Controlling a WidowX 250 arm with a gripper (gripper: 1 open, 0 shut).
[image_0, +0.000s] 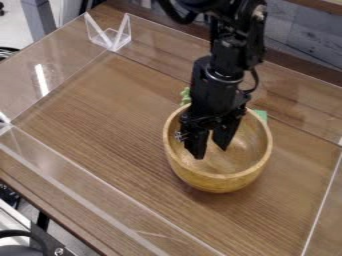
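Observation:
A large tan bowl (219, 170) rests on the wooden table toward the right. The black gripper (209, 135) reaches down from the top into the bowl's back left part, its dark fingers low inside near the rim. Whether anything is between them is hard to tell. Small green items show just behind the bowl, partly hidden by the arm and rim.
A clear V-shaped plastic holder (110, 32) stands at the table's back left edge. The left and front of the table (94, 130) are bare. A wall runs along the back.

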